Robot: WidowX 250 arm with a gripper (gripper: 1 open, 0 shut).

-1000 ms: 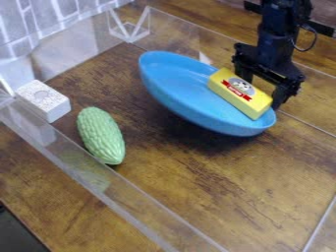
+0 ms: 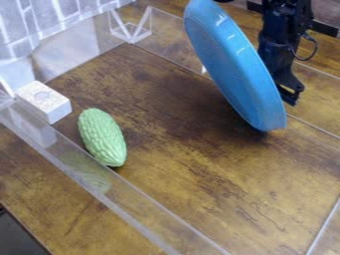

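A blue oval dish [image 2: 240, 65] stands steeply tilted at the upper right, its underside toward the camera, hiding the yellow box. Behind it is the black gripper [image 2: 276, 55], mostly hidden by the dish, so its fingertips and what lies between them cannot be made out. A green bumpy vegetable [image 2: 102, 136] lies on the left of the wooden floor, and a white block [image 2: 44, 103] lies farther left.
Clear plastic walls [image 2: 159, 223] border the wooden surface [image 2: 186, 189]. The middle and lower right of the floor are bare. A grey brick-patterned backdrop [image 2: 40, 25] is at the upper left.
The blue dish has risen and tipped steeply, turning its inside and the yellow box out of sight. The gripper has turned, behind it.
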